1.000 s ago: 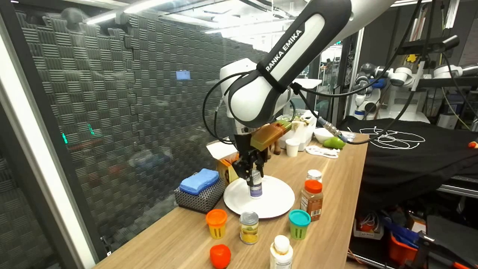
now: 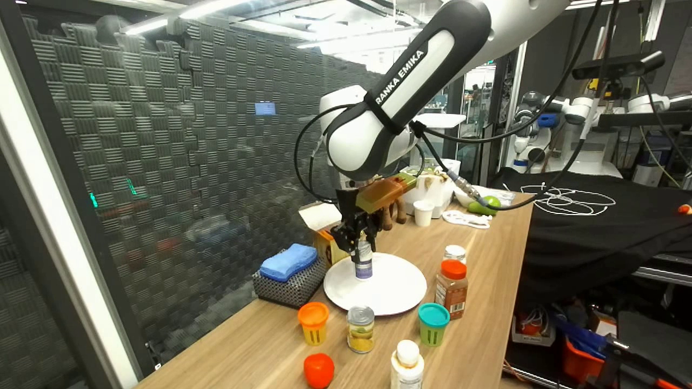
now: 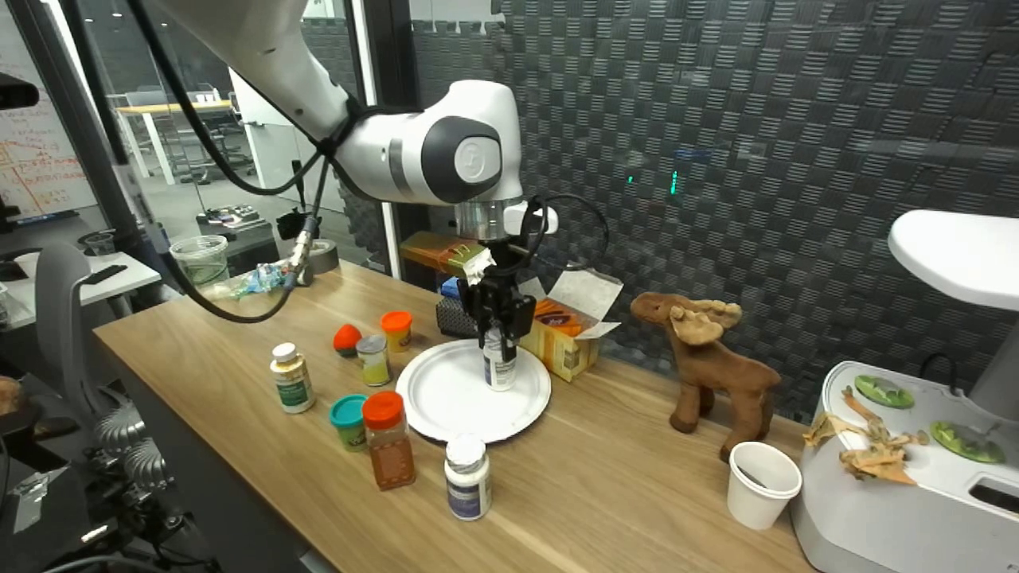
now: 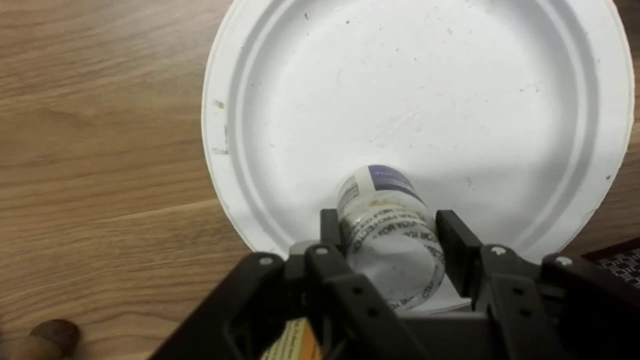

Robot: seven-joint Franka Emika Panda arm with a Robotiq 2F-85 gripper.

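Between the black fingers of my gripper is a small white bottle [image 4: 396, 264] with a purple label band; the fingers are shut on it around its cap end. The bottle is over the white plate [image 4: 420, 78], toward the rim nearest the gripper's body in the wrist view. In exterior view 2 the same bottle [image 3: 497, 368] stands upright at the plate's back part, under the gripper [image 3: 498, 329]. Whether its base touches the plate I cannot tell for sure.
Another white bottle [image 3: 468, 482], a red-lidded spice jar [image 3: 389, 449] and a teal-lidded tub [image 3: 349, 425] stand close around the plate. Behind it are an open yellow box [image 3: 564, 344] and a toy moose [image 3: 716, 372]. Bare table lies right of the plate in exterior view 2.
My gripper and the bottle in it have shifted slightly toward the plate's back left in exterior view 1. The plate and the surrounding objects have stayed put.
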